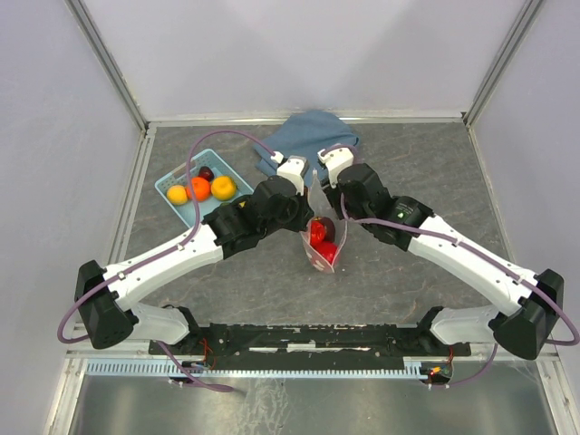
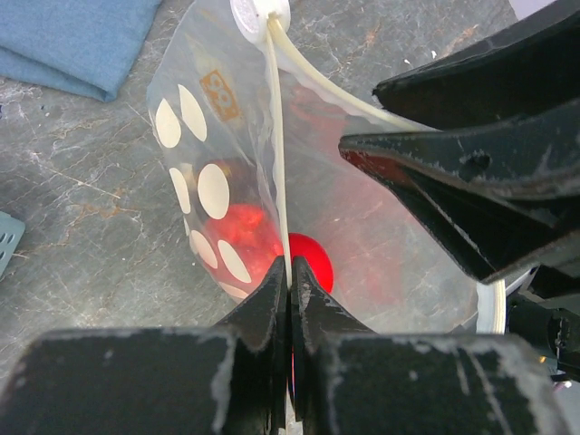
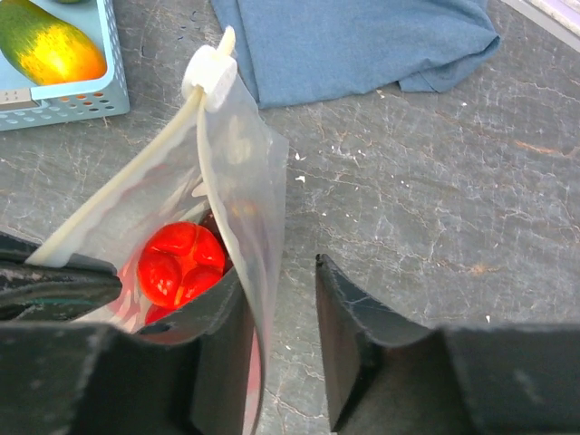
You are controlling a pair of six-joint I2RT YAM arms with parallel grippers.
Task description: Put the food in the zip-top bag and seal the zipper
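Observation:
The clear zip top bag (image 1: 315, 195) with cream dots (image 2: 214, 191) stands between my arms, its mouth parted. Inside are a red lobed food piece (image 3: 181, 265), another red piece (image 1: 326, 249) and a dark one (image 1: 329, 227). My left gripper is shut on the left edge of the bag's mouth. Around the opposite edge, my right gripper stands part open, with the rim running between its fingers near the left one. A white slider (image 3: 210, 74) sits at the far end of the zipper.
A light blue basket (image 1: 187, 212) with several fruits, among them an orange one (image 1: 198, 188) and a yellow one (image 1: 223, 188), stands at the left. A folded blue cloth (image 1: 313, 136) lies behind the bag. The table at the right is clear.

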